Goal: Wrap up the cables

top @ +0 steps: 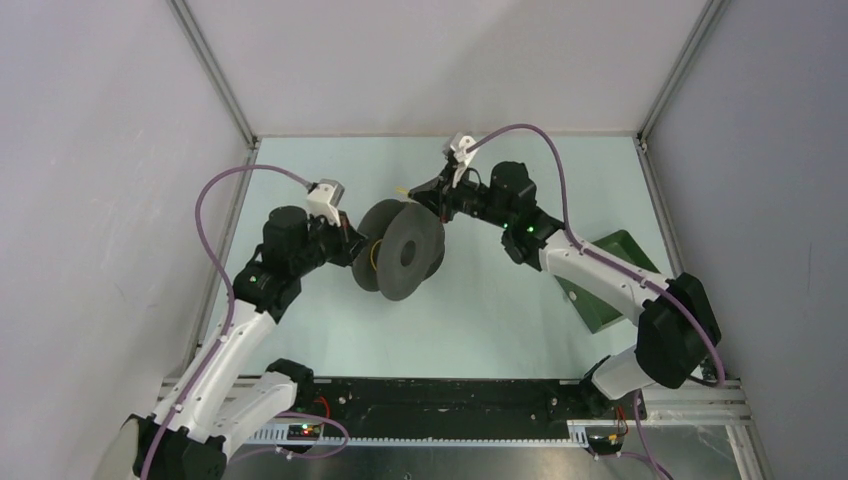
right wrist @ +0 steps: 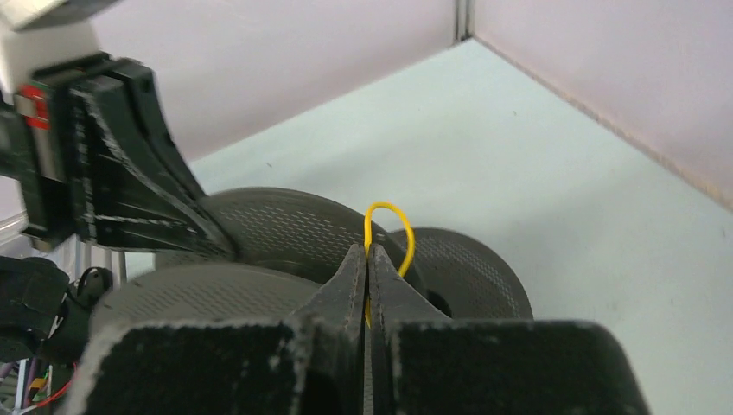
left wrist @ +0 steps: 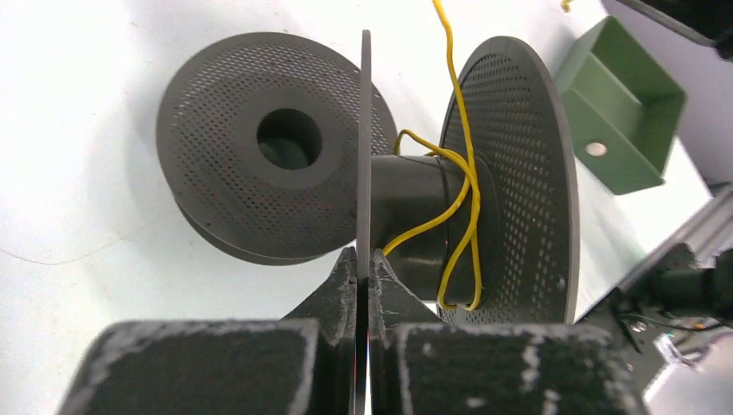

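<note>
A dark spool [top: 398, 262] is held up on its side, with my left gripper [top: 361, 246] shut on the rim of its near flange. In the left wrist view that flange [left wrist: 365, 130] appears edge-on between the fingers. Loose turns of yellow cable [left wrist: 471, 194] circle the spool's core, and one strand runs up out of the left wrist view. At the spool's far upper side, my right gripper [top: 415, 192] is shut on the cable. A short yellow loop of cable [right wrist: 389, 207] rises from between its fingertips in the right wrist view.
Another dark round spool [left wrist: 207, 164] lies flat on the white table [top: 480, 320], beneath the raised one. A green bin [top: 597, 312] stands at the right, partly covered by my right arm. The table's front middle is clear.
</note>
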